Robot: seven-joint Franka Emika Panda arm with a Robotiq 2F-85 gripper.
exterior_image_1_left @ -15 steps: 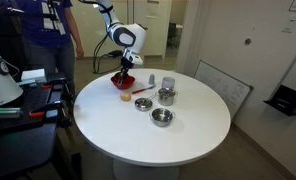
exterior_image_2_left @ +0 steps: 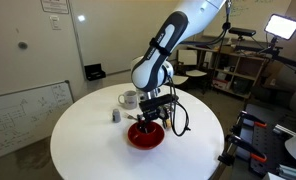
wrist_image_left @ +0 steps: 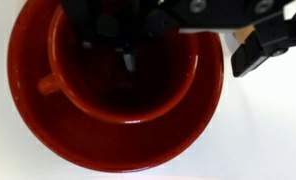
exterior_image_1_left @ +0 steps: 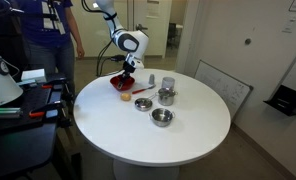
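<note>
A red cup [wrist_image_left: 125, 117] with a handle at its left sits inside a wider red dish [wrist_image_left: 103, 148] in the wrist view. My gripper is open at the upper edge of that view, over the cup, with one of its dark fingers [wrist_image_left: 248, 56] out past the dish's right rim. The cup's inside is too dark to read. In exterior view 2 the red dish [exterior_image_2_left: 158, 140] rests on the white table, and the gripper is low over it. The arm partly hides the dish [exterior_image_1_left: 116, 86] in exterior view 1.
A small tan item [exterior_image_1_left: 126, 97] lies in front of the dish. Two steel bowls [exterior_image_1_left: 161, 117], a steel pot [exterior_image_1_left: 166, 98], a white mug [exterior_image_1_left: 169, 82] and a grey shaker [exterior_image_1_left: 151, 79] stand to the right. The table's front is clear.
Compared with a second ago, the white arm has shifted right and lower in exterior view 1, with its gripper still at the red dish. The other tableware stays put.
</note>
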